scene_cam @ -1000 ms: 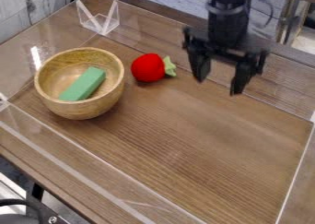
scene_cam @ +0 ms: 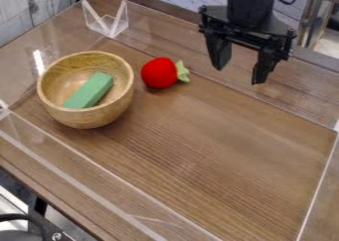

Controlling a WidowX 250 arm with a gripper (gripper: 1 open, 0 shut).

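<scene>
The black gripper [scene_cam: 244, 49] hangs over the upper right of the wooden table [scene_cam: 212, 166], its fingers pointing down; whether they are open or shut is unclear. A red tomato-like object [scene_cam: 161, 72] with a pale green stem lies to its left. A wooden bowl [scene_cam: 113, 106] at the left holds a green block [scene_cam: 87, 91].
A clear plastic piece [scene_cam: 106, 17] is at the upper left near the table's edge. The middle, front and right of the tabletop are clear. A dark cable-like object [scene_cam: 27, 225] shows at the bottom left corner.
The gripper has shifted slightly over the last second and appears a little higher or farther back than a second ago. The bowl, green block and red object have not visibly moved.
</scene>
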